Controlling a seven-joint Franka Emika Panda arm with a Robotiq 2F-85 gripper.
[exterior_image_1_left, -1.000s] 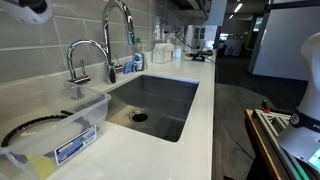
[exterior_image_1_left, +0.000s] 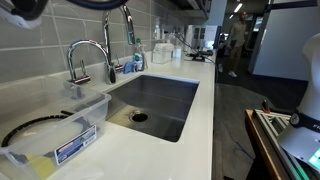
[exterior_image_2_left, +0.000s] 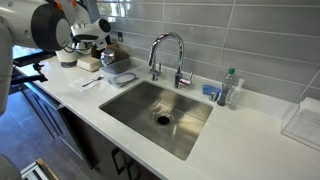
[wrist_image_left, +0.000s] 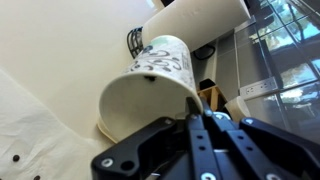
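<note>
A white mug or cup (wrist_image_left: 172, 62) with dark lettering on its outside fills the middle of the wrist view, its open mouth turned toward the camera. My gripper is at its near right side, shut on the wall by the rim. The dark finger mounts cover part of the lower edge of that view. In exterior view 2 the arm reaches in at the far left end of the counter, where the gripper and cup are too small to tell apart clearly. Exterior view 1 shows a bit of the white arm (exterior_image_1_left: 18, 32) and its cable at the top left, and a larger part of the arm at the right edge.
A steel sink (exterior_image_2_left: 160, 118) with a tall faucet (exterior_image_2_left: 178, 60) takes up the middle of the counter. Bottles (exterior_image_2_left: 228, 88) stand right of it. A clear plastic bin (exterior_image_1_left: 55, 120) sits on the near counter. Several items crowd the far left end around the arm.
At the top left of exterior view 1, the white arm part has shifted and a dark looping cable now shows across the wall. The counter, sink and bin look unchanged.
</note>
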